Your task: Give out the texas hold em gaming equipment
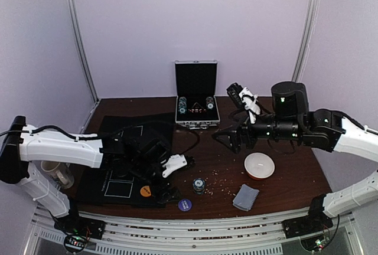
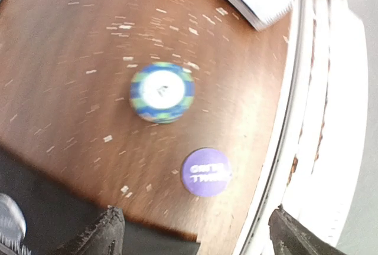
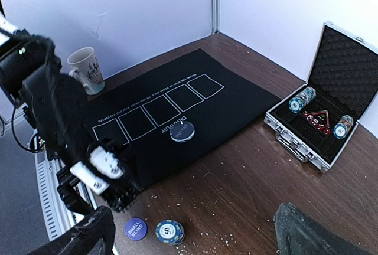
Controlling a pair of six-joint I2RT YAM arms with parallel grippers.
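A purple "small blind" disc (image 1: 185,205) lies on bare wood near the front edge, just off the black mat (image 1: 133,126). Beside it stands a blue-green chip stack (image 1: 198,186). My left gripper (image 1: 169,195) hovers by the mat's front right corner; in the left wrist view its fingers (image 2: 105,231) are open, nothing between them, with the purple disc (image 2: 206,172) just beyond. An orange disc (image 1: 146,191) rests on the mat. A clear disc (image 3: 182,131) on the mat is hidden from above. Over the table's middle right, my right gripper (image 1: 228,140) is open and empty.
At the back, an open silver case (image 1: 198,113) holds chip stacks and red pieces. A white bowl (image 1: 259,165) and folded grey cloth (image 1: 245,197) sit to the right, a mug (image 1: 57,174) at the left. Small crumbs litter the front middle.
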